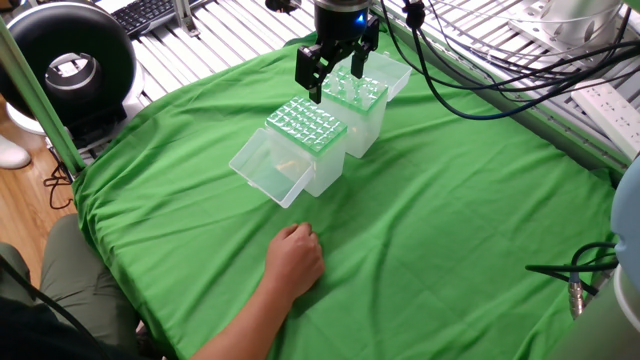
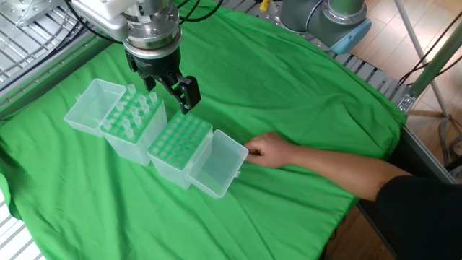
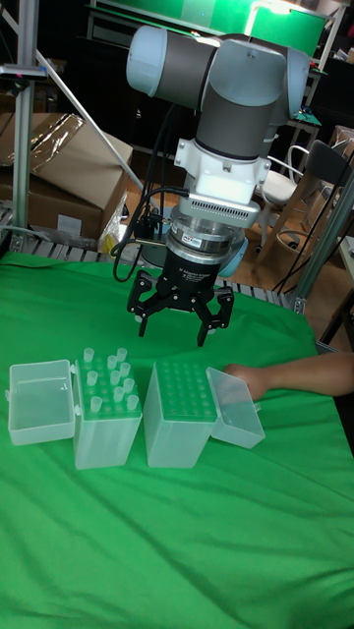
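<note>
Two translucent boxes with green perforated tops stand side by side on the green cloth, their clear lids swung open outward. One box has several clear tubes standing up from its green top. In the other box no tubes stick up from the holes. My gripper hangs above and behind the boxes, pointing down. Its two black fingers are spread wide, with nothing between them and apart from both boxes.
A person's hand rests on the cloth close to the open lid of the box without protruding tubes. Cables run along the table's back edge. Wide stretches of the green cloth lie bare.
</note>
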